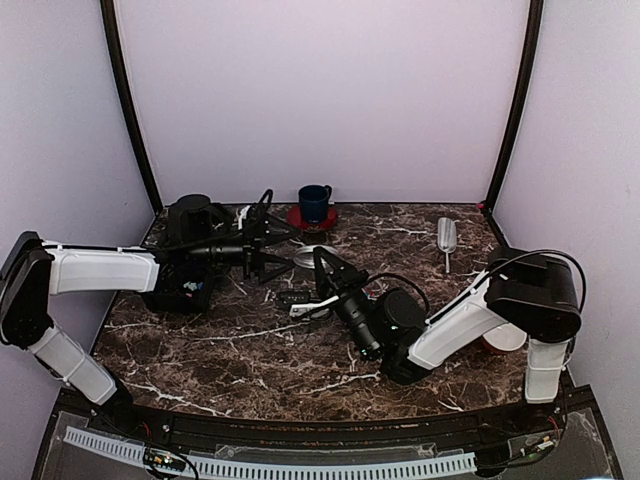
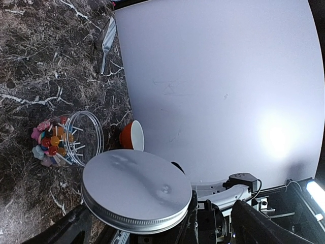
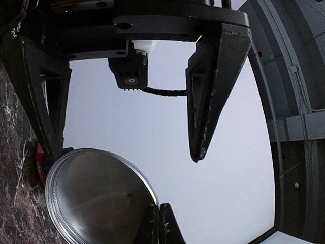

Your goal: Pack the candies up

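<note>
A silver jar lid is raised off the table at my right gripper, which is shut at the lid's rim; the right wrist view shows its ridged underside. My left gripper [image 1: 278, 249] stands open just left of the lid, whose top fills the lower middle of the left wrist view. A clear jar [image 2: 84, 138] with colourful lollipops and candies lies below, mostly hidden by the right arm in the top view. A black container [image 1: 175, 298] sits at the table's left, partly under the left arm.
A blue mug [image 1: 314, 202] on a red saucer [image 1: 297, 223] stands at the back. A metal scoop [image 1: 446, 235] lies at the back right. An orange bowl [image 1: 505, 340] is at the right. The front of the table [image 1: 250, 360] is clear.
</note>
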